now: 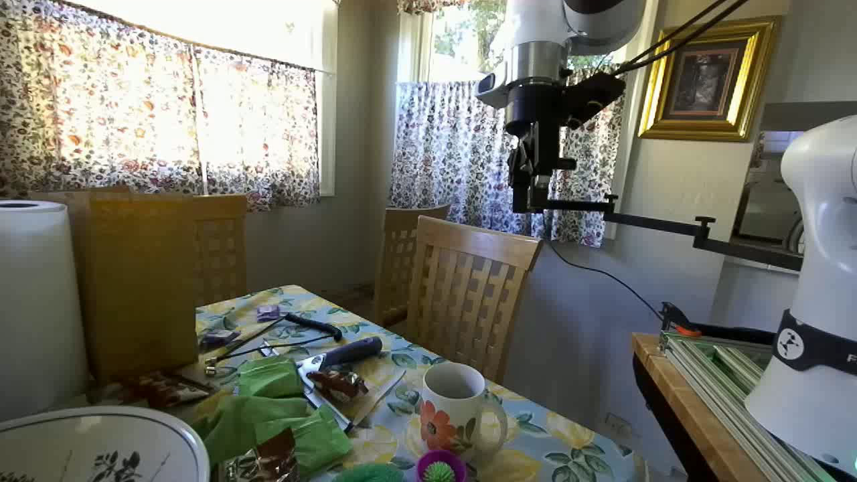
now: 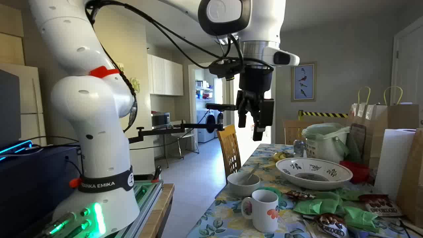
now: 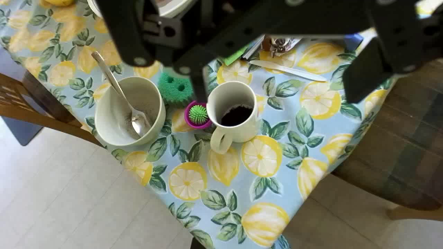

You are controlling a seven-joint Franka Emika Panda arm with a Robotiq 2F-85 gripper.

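My gripper is open and empty, its fingers spread wide in the wrist view. It hangs well above the table, pointing down, as exterior view 2 shows too (image 2: 250, 130). Below it stands an upright white mug (image 3: 241, 126) with dark liquid inside; a flower decorates its side in exterior view 1 (image 1: 454, 410). Touching or almost touching the mug is a small purple cup (image 3: 187, 120) holding a spiky green ball (image 3: 198, 114). A green sponge-like thing (image 3: 175, 89) lies behind that. To the left, a white bowl (image 3: 108, 130) has a metal spoon (image 3: 140, 123) leaning in it.
Green packets (image 1: 277, 418), chocolate wrappers (image 2: 332, 224) and a dark-handled tool (image 1: 353, 351) clutter the table beyond the mug. A wide patterned dish (image 2: 315, 180) and a paper towel roll (image 1: 36, 305) stand farther off. Chairs (image 1: 474, 281) flank the table. Its near corner is bare tablecloth (image 3: 232, 199).
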